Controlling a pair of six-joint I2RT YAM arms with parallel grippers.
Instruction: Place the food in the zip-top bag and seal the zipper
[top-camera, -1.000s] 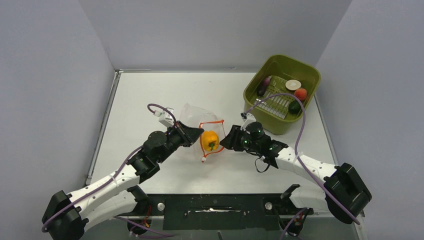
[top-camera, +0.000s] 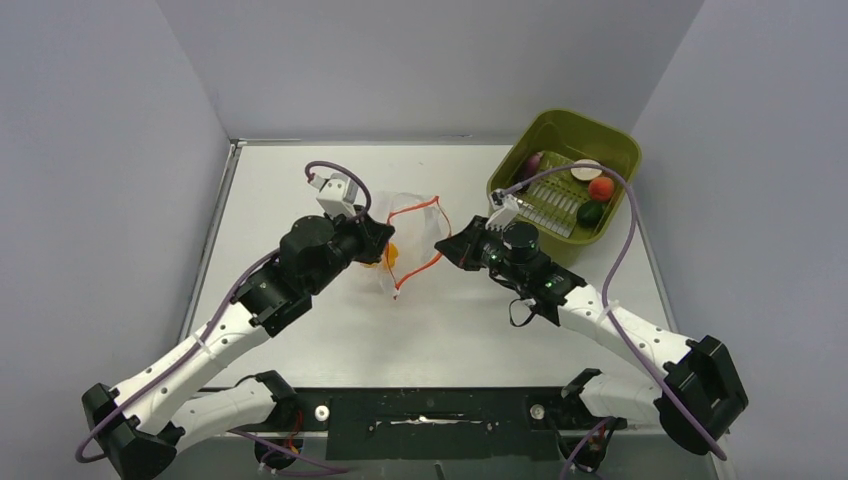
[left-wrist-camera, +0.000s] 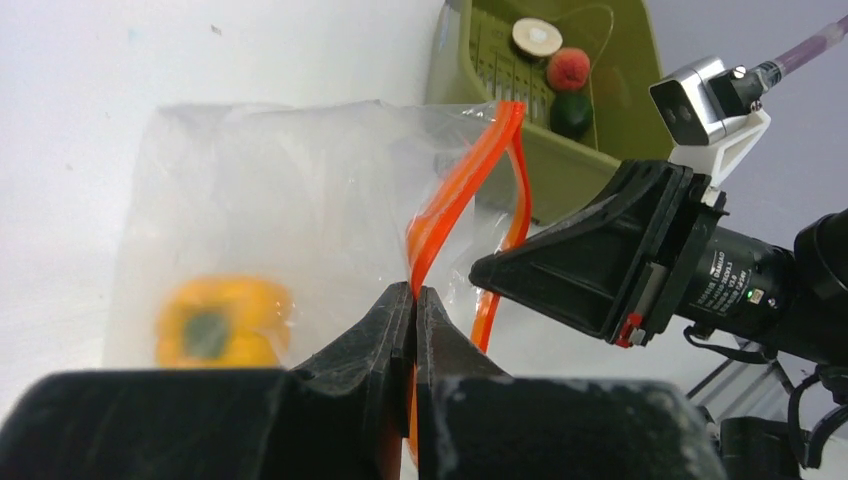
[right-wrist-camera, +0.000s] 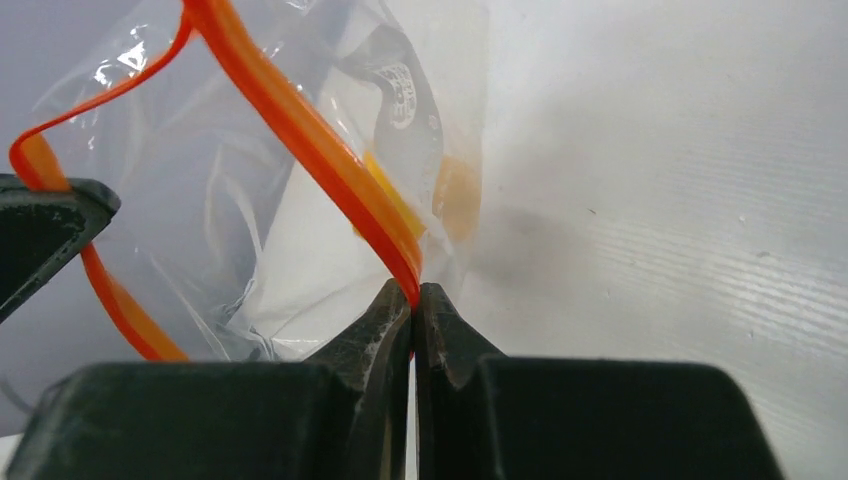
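A clear zip top bag hangs between my two grippers, its mouth edged with an orange zipper strip and held apart. My left gripper is shut on one side of that strip, which runs up out of its fingertips. On the opposite side, my right gripper is shut on the strip as well. Inside the bag, toward its bottom, lies the yellow bell pepper, blurred through the plastic. From above, the pepper is mostly hidden behind the left gripper and the strip.
At the back right stands a green basket holding an eggplant, a peach, an avocado and a pale round slice. The white table is bare in front and at left.
Both grippers have shifted slightly left and away from the table's front with the bag. The right gripper has closed on the strip. The pepper has moved left, from the mouth deeper into the bag.
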